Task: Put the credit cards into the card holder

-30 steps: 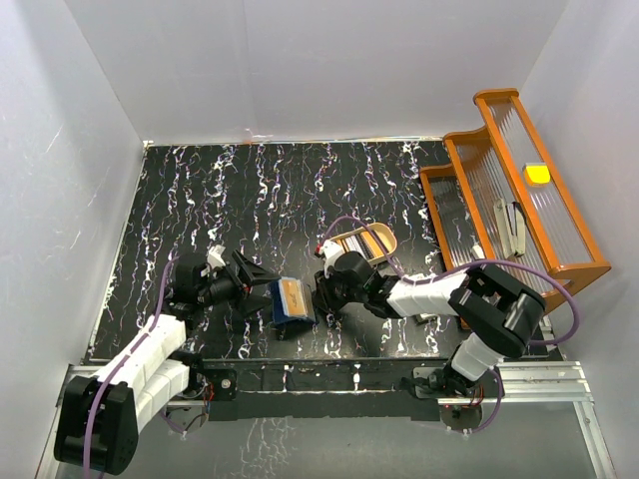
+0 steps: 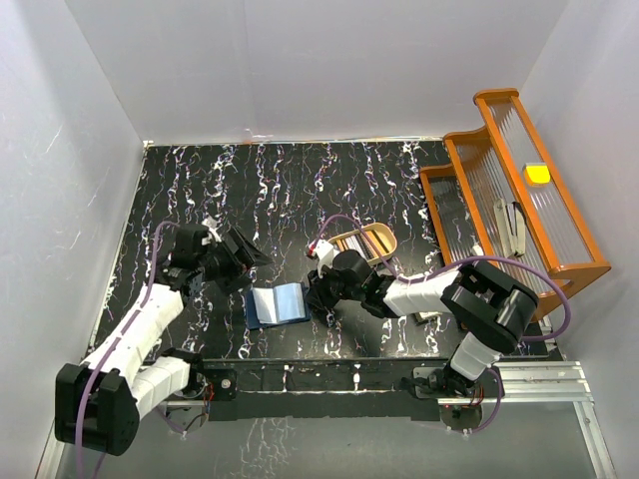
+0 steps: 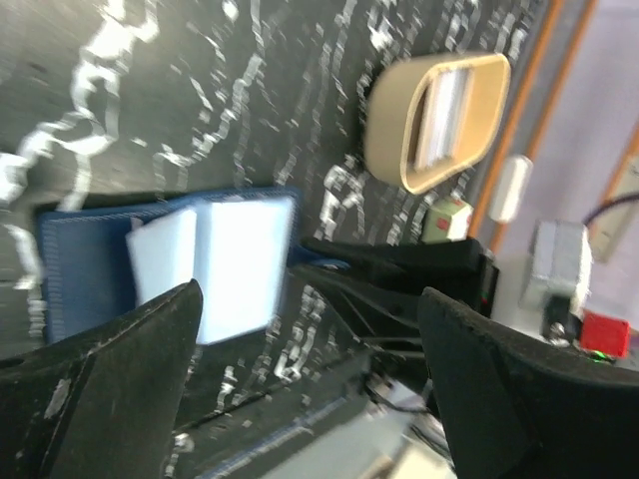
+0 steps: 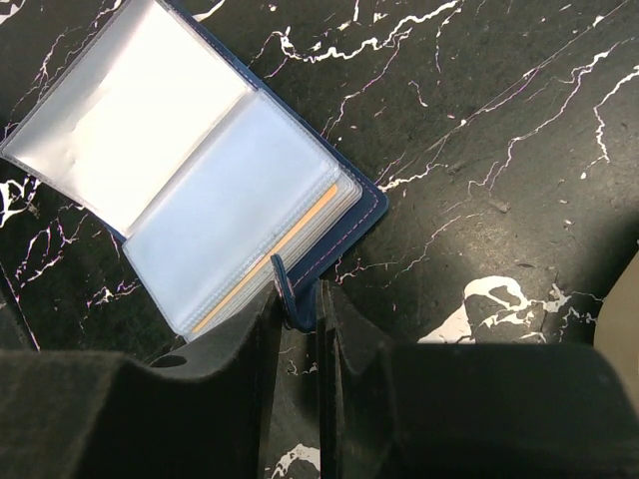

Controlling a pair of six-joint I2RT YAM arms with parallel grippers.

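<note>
The navy card holder (image 2: 251,311) lies open on the marble table, clear sleeves showing (image 4: 228,200). My right gripper is shut on the holder's navy cover flap at its right edge. My left gripper (image 2: 250,254) hangs open above and left of the holder, nothing between its fingers; the left wrist view (image 3: 305,329) looks down past them at the sleeves. A tan box (image 2: 390,239) holding thin cards stands behind my right gripper.
An orange wooden rack (image 2: 561,230) with a yellow block (image 2: 536,174) fills the right side. The back and left of the table are clear. White walls enclose the table.
The holder has gone from partly raised to lying open flat with its sleeves spread. My left gripper has since moved up and back from it.
</note>
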